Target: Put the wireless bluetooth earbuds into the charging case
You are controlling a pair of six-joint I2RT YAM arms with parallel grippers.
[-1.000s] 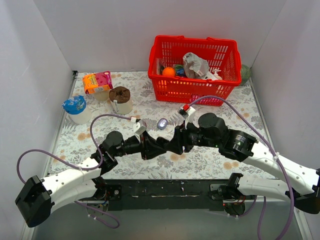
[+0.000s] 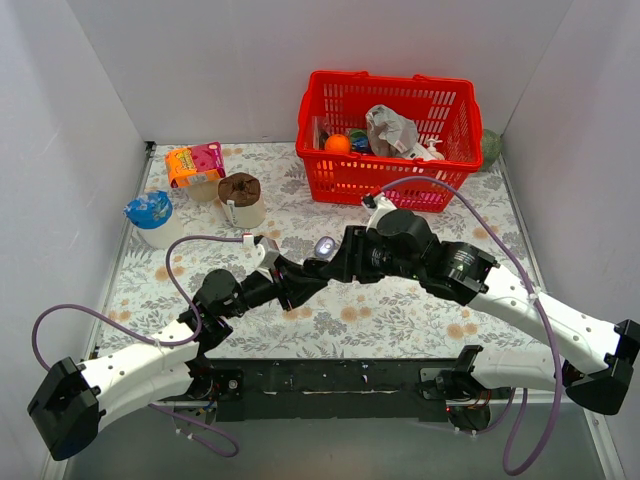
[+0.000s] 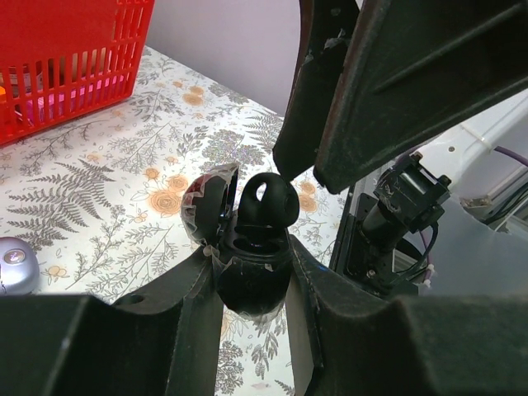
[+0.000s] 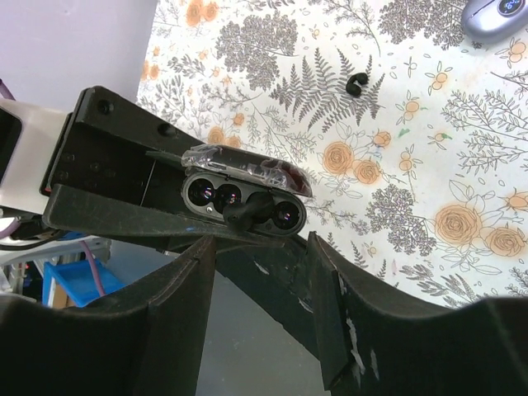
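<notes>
My left gripper is shut on the small black charging case (image 3: 256,285), held above the table with its lid (image 3: 216,198) up. In the right wrist view, the case's face (image 4: 216,183) shows several round dark hollows. A black earbud (image 4: 250,211) lies across that face; whether it is seated cannot be told. On the tabletop, away from the case, is another small black earbud (image 4: 356,83). My right gripper is part open right by the case, its fingers (image 3: 334,115) above it in the left wrist view, with nothing visible between them.
A grey-lilac oval object (image 2: 325,247) lies on the patterned table behind the grippers. The red basket (image 2: 390,180) stands at the back. Several containers, among them a blue-topped tub (image 2: 155,220), are at the left. The table's front right is clear.
Over the last second my right gripper has shifted back and left, over the left fingertips. The left gripper, still with the case, has moved slightly left and back.
</notes>
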